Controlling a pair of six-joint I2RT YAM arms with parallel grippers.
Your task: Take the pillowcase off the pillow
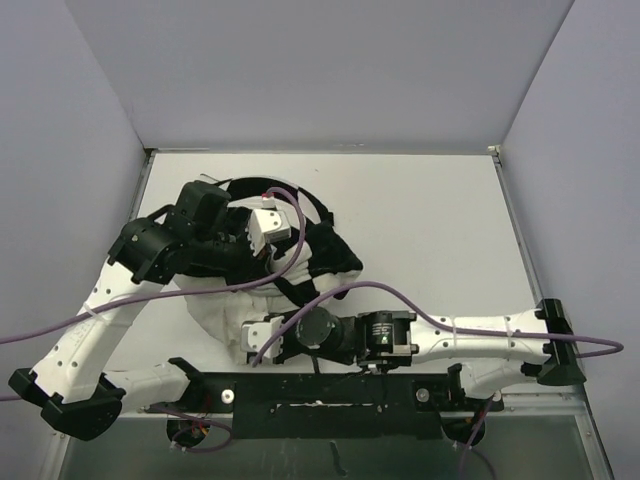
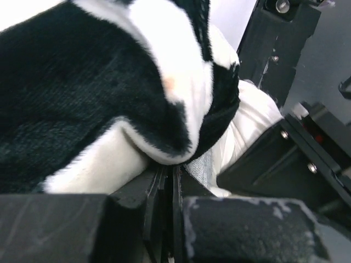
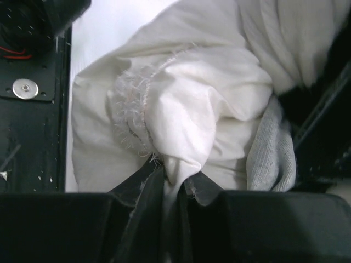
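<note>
The pillowcase's black-and-white plush side (image 1: 333, 250) lies bunched at the middle left of the table and fills much of the left wrist view (image 2: 71, 82). My left gripper is shut right against a plush fold; nothing clearly shows between its fingers. Grey cloth (image 2: 203, 169) hangs beside the tips. In the right wrist view my right gripper is shut on a gathered pleat of white cloth (image 3: 184, 123), below a frayed seam (image 3: 137, 104). From above, white cloth (image 1: 215, 305) spreads toward the front edge. Whether this is pillowcase or pillow, I cannot tell.
Bare white table (image 1: 430, 220) lies open to the right and behind the bundle. Both arms are close together over the cloth, the right one reaching along the front edge. A dark base (image 1: 330, 405) runs along the front.
</note>
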